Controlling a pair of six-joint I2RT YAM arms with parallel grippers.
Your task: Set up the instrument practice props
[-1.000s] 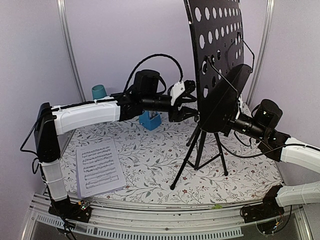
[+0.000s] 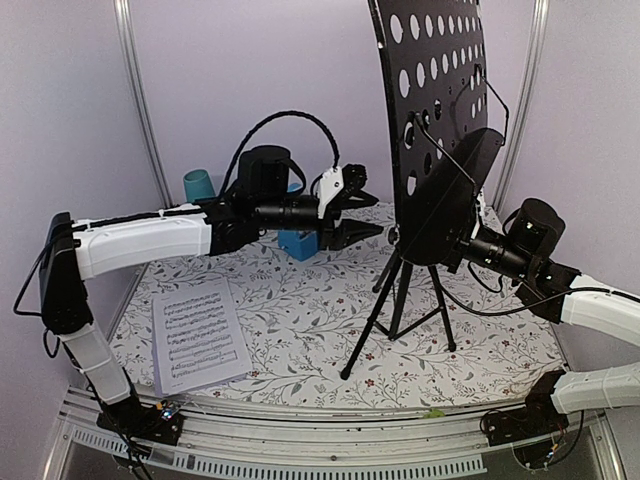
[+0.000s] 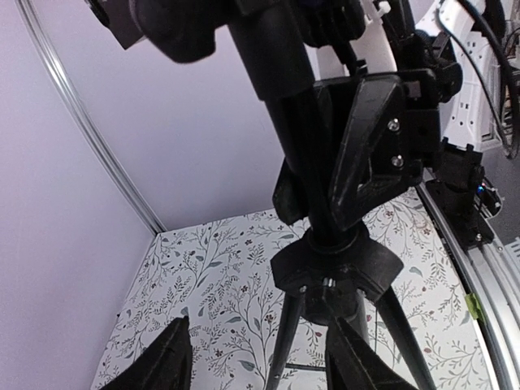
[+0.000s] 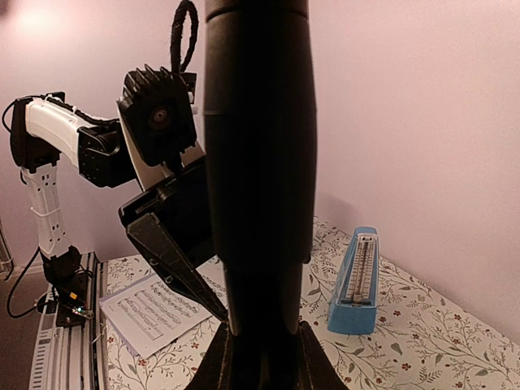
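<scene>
A black music stand (image 2: 440, 75) with a perforated desk stands upright on its tripod legs (image 2: 398, 305), right of the table's middle. My right gripper is shut on the stand's black pole (image 4: 258, 146). Left of the stand, my left gripper (image 2: 365, 218) is apart from it, its fingers parted with nothing between them. In the left wrist view the left fingers (image 3: 175, 357) stand apart below the stand's collar (image 3: 337, 264). Sheet music (image 2: 200, 338) lies flat at the left of the table. Behind the left arm is a blue metronome (image 4: 355, 284).
A teal cup (image 2: 198, 185) stands at the back left. The patterned table (image 2: 300, 350) is bare between the sheet music and the tripod legs. The stand's tall desk rises past the top of the top view.
My left gripper has drawn back leftward, away from the stand, and its fingers have spread wider. The right arm and the stand show no visible movement.
</scene>
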